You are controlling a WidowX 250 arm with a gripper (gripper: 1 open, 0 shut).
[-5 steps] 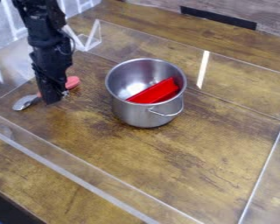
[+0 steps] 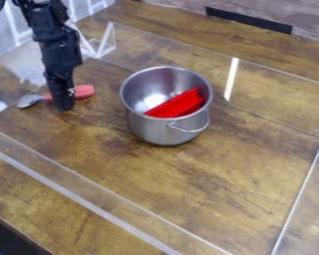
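My black gripper (image 2: 65, 100) reaches down from the upper left onto a utensil with a pink-red handle (image 2: 85, 92) and a silver head (image 2: 29, 101), lying on the wooden table left of the pot. The fingertips are low over the utensil's middle; the gripper looks shut, but whether anything is between the fingers is hard to see. A steel pot (image 2: 149, 125) with side handles stands at the centre, holding a red block (image 2: 178, 104).
The wooden table (image 2: 215, 194) is clear at the front and right. Edges of clear plastic sheets run near its edges and across the back.
The gripper has shifted a little. The utensil has turned to lie more level, its pink end moving right. The pot has not moved.
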